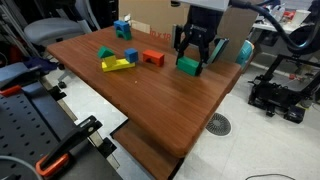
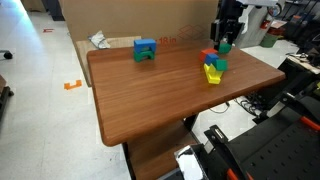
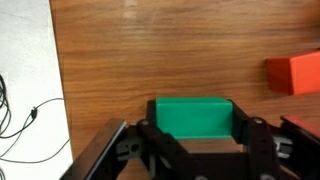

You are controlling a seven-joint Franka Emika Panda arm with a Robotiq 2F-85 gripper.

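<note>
A green block point(image 3: 193, 117) is held between the fingertips of my gripper, which is shut on it in the wrist view. Exterior view 1 has the green block point(image 1: 188, 66) at the right part of the wooden table point(image 1: 160, 98), under the gripper point(image 1: 188, 58). Whether it touches the tabletop cannot be told. In exterior view 2 the gripper and block point(image 2: 225, 48) are small, at the table's far right, behind other blocks.
A red block point(image 1: 153, 57) stands left of the held block. Nearby are a blue block point(image 1: 131, 55), a yellow piece point(image 1: 118, 65) and a green triangular block point(image 1: 105, 51). A blue block point(image 1: 122, 29) stands farther back. The table's front part is bare.
</note>
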